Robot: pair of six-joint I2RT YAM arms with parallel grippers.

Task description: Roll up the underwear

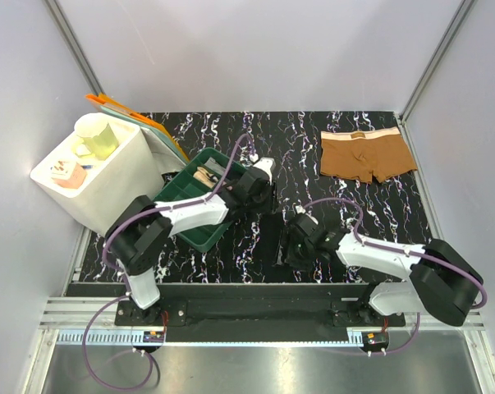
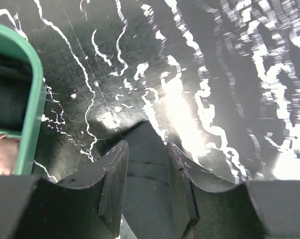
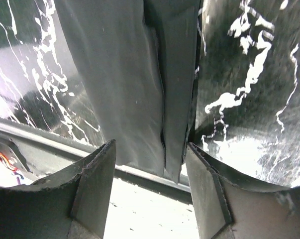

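Observation:
The dark underwear (image 1: 269, 235) lies as a folded strip on the black marbled table, between my two grippers. In the left wrist view its far end (image 2: 145, 144) pokes up between the fingers of my left gripper, which stands part open above it. My right gripper is open over the near end; in the right wrist view the underwear (image 3: 125, 84) runs away from it, with a folded band along one side and its tip between the spread fingers. Whether either gripper touches the cloth I cannot tell.
Close by the left arm sits a green divided box (image 1: 177, 190) holding rolled items. Brown shorts (image 1: 366, 154) lie flat at the back right. A white bin (image 1: 99, 180) with a mug stands at the left. Free table shows behind the grippers.

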